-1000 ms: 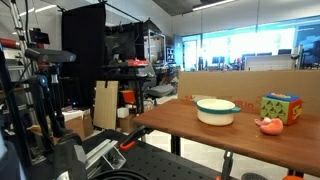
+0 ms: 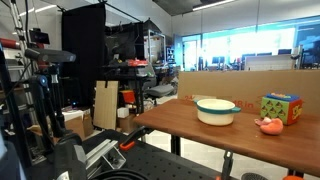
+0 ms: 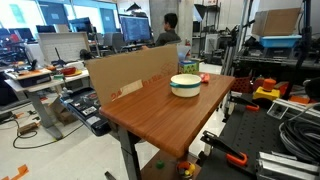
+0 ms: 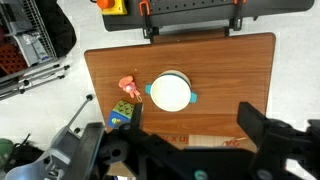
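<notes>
A white round pot [image 2: 217, 112] with teal handles stands upright on the brown wooden table [image 2: 180, 122]. Beside it lies a small pinkish-red toy [image 2: 269, 126], and a colorful box [image 2: 281, 108] sits behind the toy. From above, the wrist view has the pot [image 4: 171, 93] near the table's middle, with the toy [image 4: 129, 87] and box [image 4: 121, 113] to its left. My gripper is high over the table, its dark fingers spread wide with nothing between them. Neither exterior view shows the gripper.
A tall cardboard panel [image 3: 135, 78] lines one long side of the table. Clamps [image 4: 147, 22] sit along the opposite edge. Bare tabletop [image 4: 235, 75] is free to the pot's right in the wrist view.
</notes>
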